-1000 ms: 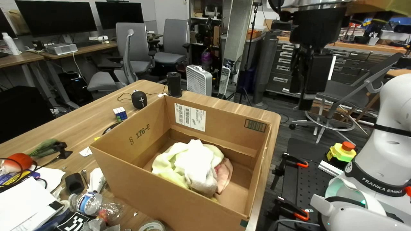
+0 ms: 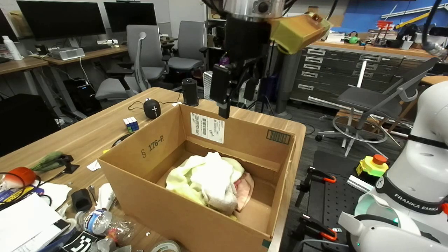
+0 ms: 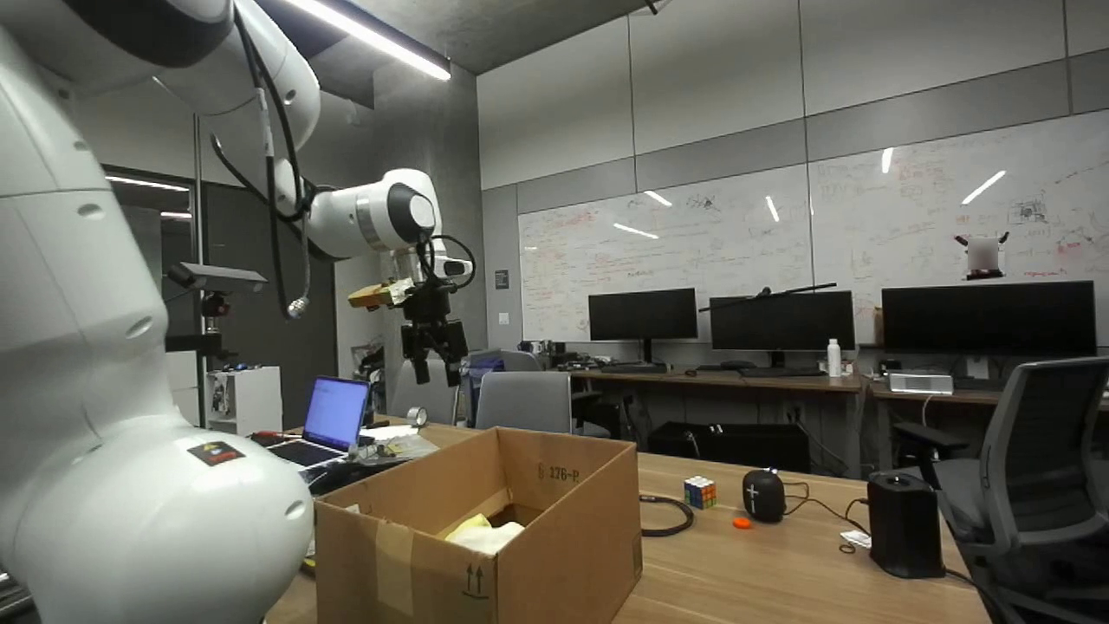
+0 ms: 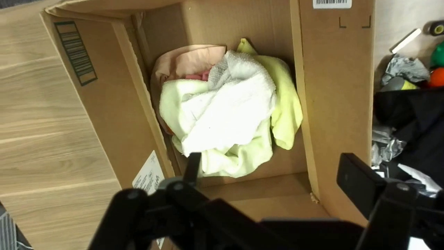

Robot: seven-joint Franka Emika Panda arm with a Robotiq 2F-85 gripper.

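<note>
A crumpled pile of cloths lies on the floor of a cardboard box [image 2: 180, 210]. On top is a white towel [image 4: 237, 112]; a yellow cloth [image 4: 285, 104] and a peach cloth [image 4: 183, 62] show around it. My gripper [image 2: 237, 100] hangs above the box, higher than its walls and apart from the cloths. In the wrist view its fingers [image 4: 360, 183] are spread wide, open with nothing between them. Exterior view 2 shows the gripper [image 3: 437, 373] over the box's far side, with only a bit of the cloths visible past the wall.
On the table stand a puzzle cube [image 3: 699, 492], a round black speaker [image 3: 764, 496] and a taller black speaker [image 3: 904, 525]. Papers and a plastic bottle [image 2: 98, 222] clutter one side of the box. A laptop [image 3: 333, 416] sits behind it. The box walls rise around the cloths.
In exterior view 1 my gripper has moved left, from right of the box to above it, and has turned. The box and cloths have stayed put.
</note>
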